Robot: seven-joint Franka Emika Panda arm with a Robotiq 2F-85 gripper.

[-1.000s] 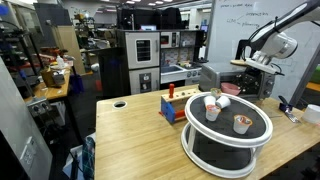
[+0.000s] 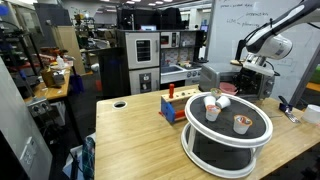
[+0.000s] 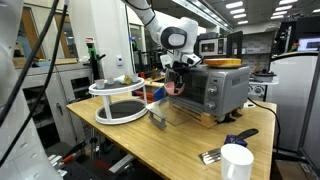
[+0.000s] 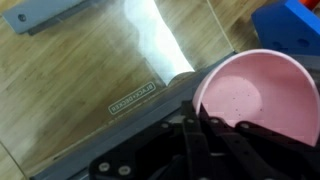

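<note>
A pink cup or bowl (image 4: 262, 92) fills the right of the wrist view, its mouth facing the camera. My gripper is shut on its near rim. In exterior view 2 the pink vessel (image 3: 173, 88) hangs below the arm, in front of the toaster oven (image 3: 212, 92). Behind the round stand in exterior view 1, the same pink vessel (image 2: 228, 88) shows beside the black gripper (image 2: 238, 88). The fingertips are too small to make out in the exterior views.
A round two-tier stand (image 2: 226, 139) carries several small cups on its dark top. A blue and red rack (image 2: 175, 104) stands beyond it. A white mug (image 3: 237, 161) and a spatula (image 3: 211, 156) lie toward the table's right. The wooden table (image 2: 130, 140) is clear at left.
The white arm's upper part has shifted slightly in exterior view 1. The stand and its cups look unmoved.
</note>
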